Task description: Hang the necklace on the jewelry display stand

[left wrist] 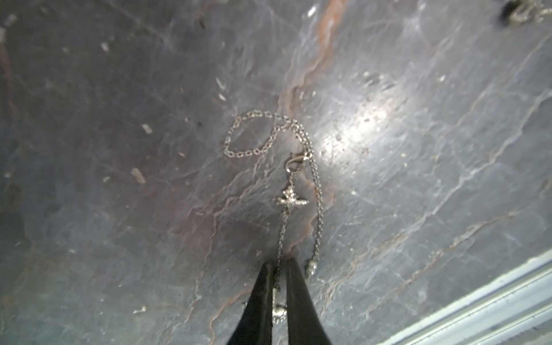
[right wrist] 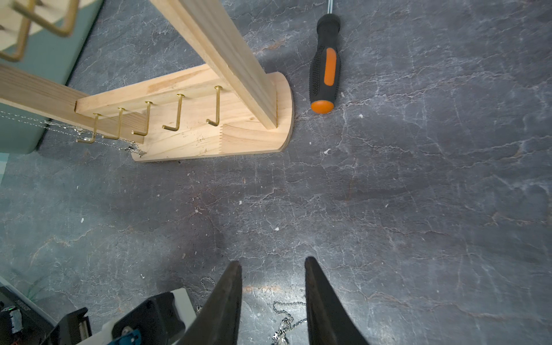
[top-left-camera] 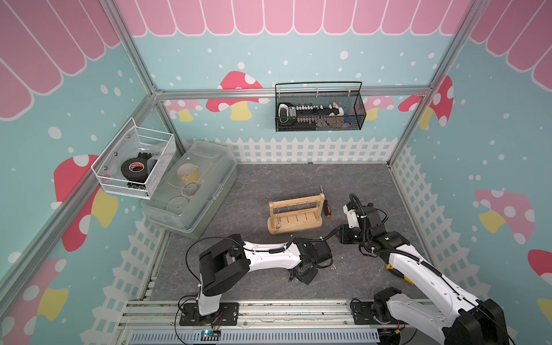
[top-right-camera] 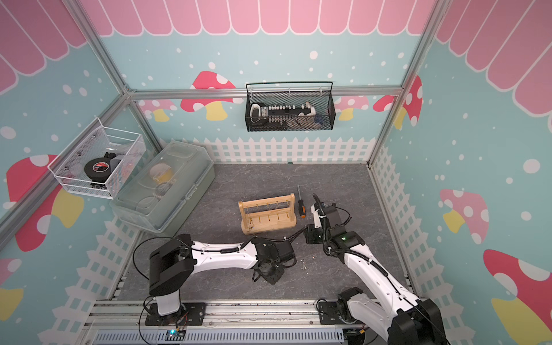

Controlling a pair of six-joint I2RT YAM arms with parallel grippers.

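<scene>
A silver necklace (left wrist: 319, 218) with a cross pendant lies on the dark table in the left wrist view. My left gripper is low over it, fingers nearly together, with the chain running between or beneath the tips; whether it is held is unclear. The wooden display stand (top-left-camera: 294, 224) with brass hooks stands mid-table, chain on its left end in the right wrist view. My right gripper is open above the table in front of the stand's right side, nothing between its fingers. Another chain (right wrist: 289, 304) lies below it.
A screwdriver (top-right-camera: 301, 207) lies right of the stand. A lidded plastic box (top-left-camera: 215, 189) fills the left rear; wire baskets (top-left-camera: 320, 118) hang on the walls. The table's back right is clear.
</scene>
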